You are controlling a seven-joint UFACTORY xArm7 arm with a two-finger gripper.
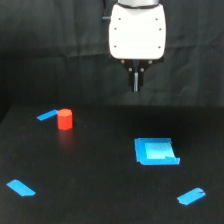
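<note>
A small red block [65, 119], round or many-sided, stands upright on the dark table at the left. To the right of centre lies a shallow blue tray [156, 150] with a paler blue inside; it looks empty. My gripper [136, 86] hangs below the white arm end at the top centre, pointing down, well above the table and apart from both things. Its fingers are thin and dark against the black backdrop, so how far apart they stand is unclear. Nothing can be seen held at their tips.
Strips of blue tape lie at the left front [21, 187], the right front [190, 196] and behind the red block [47, 115]. Between the block and the tray the black table is clear. A dark cloth hangs across the back.
</note>
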